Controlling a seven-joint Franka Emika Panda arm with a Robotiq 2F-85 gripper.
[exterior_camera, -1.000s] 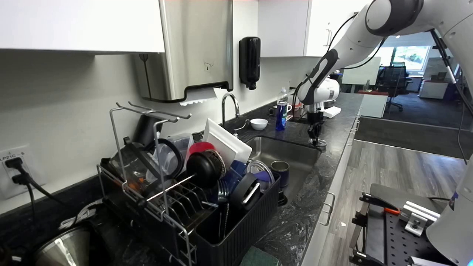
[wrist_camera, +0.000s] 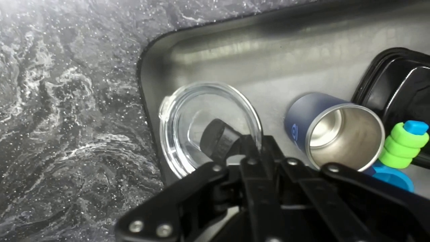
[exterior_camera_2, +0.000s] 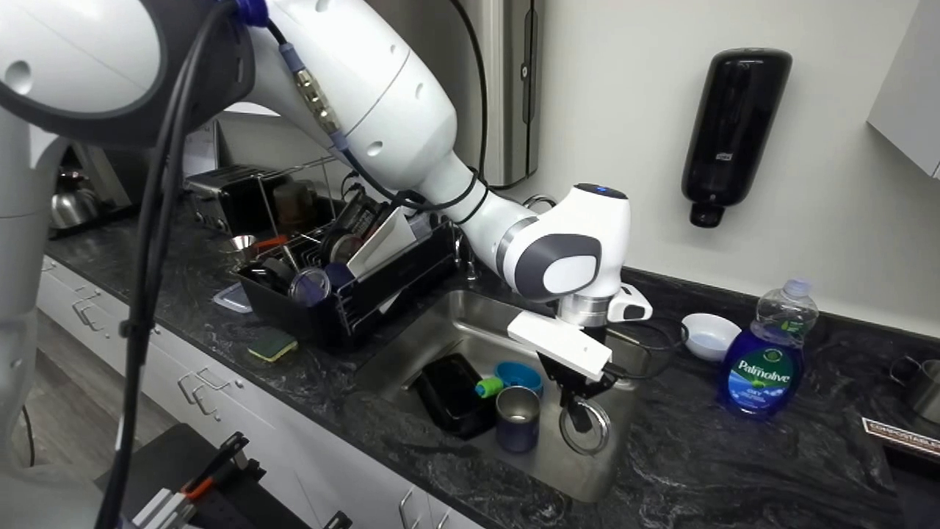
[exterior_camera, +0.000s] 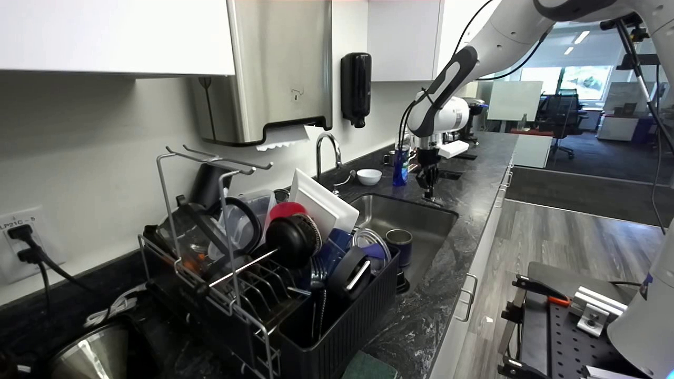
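Observation:
My gripper is shut on the rim of a clear round lid point(wrist_camera: 213, 90), seen from above in the wrist view. Through the clear plastic one dark fingertip point(wrist_camera: 219, 139) shows. In exterior view 2 the lid point(exterior_camera_2: 584, 427) hangs tilted below my gripper point(exterior_camera_2: 577, 410), over the right end of the steel sink point(exterior_camera_2: 471, 308). From exterior view 1 my gripper point(exterior_camera: 430, 196) is above the sink's far edge, and the lid is hard to make out there.
The sink holds a blue steel cup point(exterior_camera_2: 517, 422), a black container point(exterior_camera_2: 454, 397) and a blue item with a green part point(exterior_camera_2: 490, 387). A full dish rack point(exterior_camera: 354, 322) stands left of it. Soap bottle point(exterior_camera_2: 764, 353) and white bowl point(exterior_camera_2: 709, 336) sit behind on the counter.
My gripper has carried the lid from over the counter to over the sink, toward the dish rack side, and a little higher. The lid stays in its grip; the cup and rack are unmoved.

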